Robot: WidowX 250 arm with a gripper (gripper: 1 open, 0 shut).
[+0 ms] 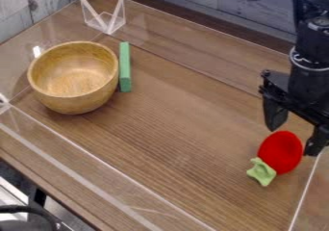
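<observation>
The black gripper (286, 115) is at the right, open, its fingers pointing down just above a red object (280, 152) with a pale green piece (263, 171) at its lower left. Whether a fingertip touches the red object cannot be told.
A wooden bowl (75, 74) sits at the left, with a green bar (125, 67) beside it. A clear V-shaped plastic item (100, 15) stands at the back left. The middle and front of the table (161, 148) are clear.
</observation>
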